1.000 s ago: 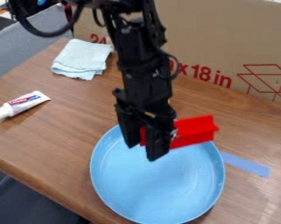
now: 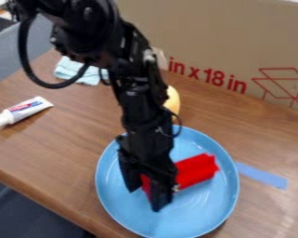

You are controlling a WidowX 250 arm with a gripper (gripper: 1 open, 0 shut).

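Observation:
A red block (image 2: 193,170) lies low over the blue plate (image 2: 213,209). The black gripper (image 2: 155,191) is down at the plate around the block's left part; its fingers hide that end, and whether they touch the block is unclear. The finger gap is not visible from this angle.
A toothpaste tube (image 2: 23,111) lies at the left, and a folded pale cloth (image 2: 77,70) behind the arm. A yellow object (image 2: 173,100) is partly hidden behind the arm. A blue tape strip (image 2: 262,176) is right of the plate. A cardboard box (image 2: 238,42) stands at the back.
The gripper and red block have moved down, the block now lower over the plate. The arm covers more of the cloth, and the yellow object shows more.

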